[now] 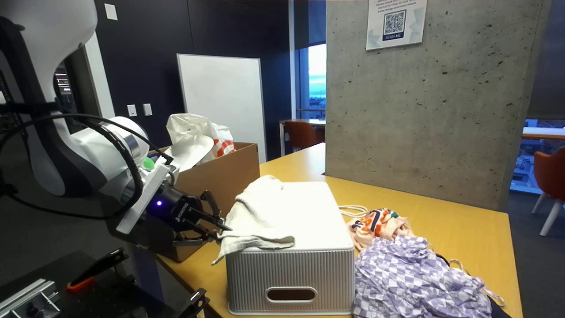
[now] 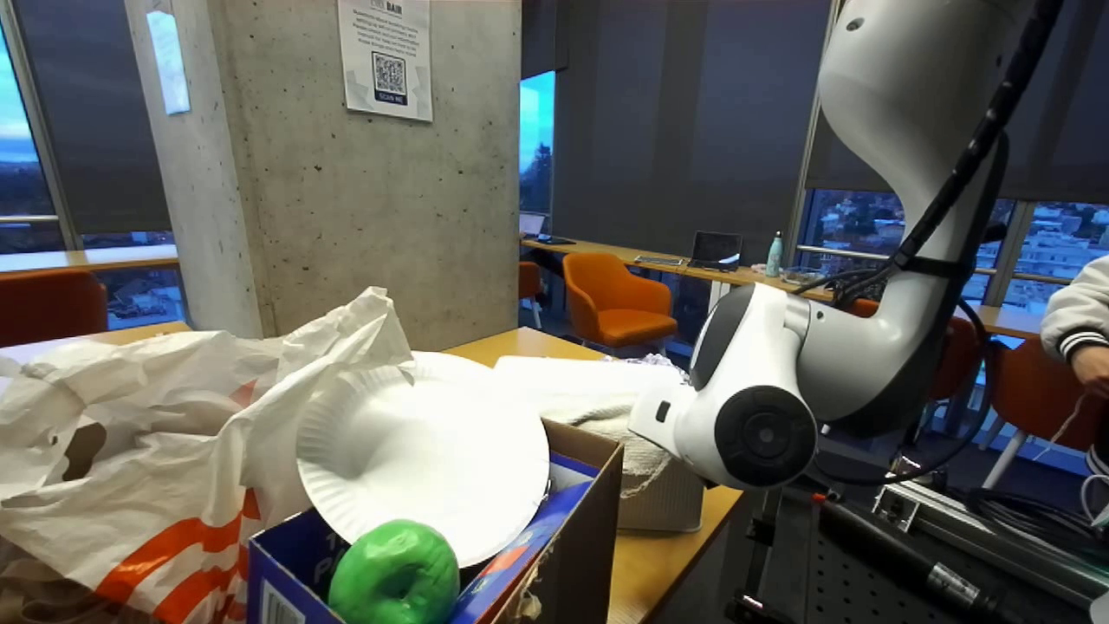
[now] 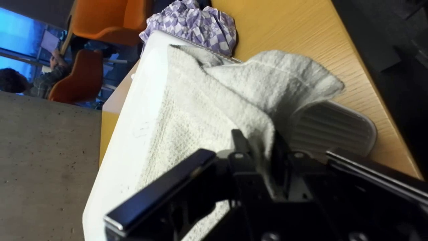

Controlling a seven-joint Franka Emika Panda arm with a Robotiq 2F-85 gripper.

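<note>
A pale grey-white towel [image 1: 258, 214] lies over the left side of the white ribbed box [image 1: 291, 281], one corner hanging past the edge. At that edge my gripper [image 1: 223, 231] has its fingers drawn close together. In the wrist view a fold of the towel [image 3: 208, 100] runs down between the two fingertips, and the gripper is closing in on it. How firmly the fold is pinched cannot be seen. In exterior view 2 the robot's own wrist hides the fingers; part of the towel [image 2: 639, 463] shows beside it.
Right of the box lie a purple-and-white checked cloth [image 1: 418, 278] and a peach patterned cloth [image 1: 378, 228]. A cardboard box [image 1: 233, 172] with a white bag [image 1: 193, 130], a paper plate [image 2: 437, 447] and a green ring [image 2: 395, 577] stands behind the gripper. The table's right back is clear.
</note>
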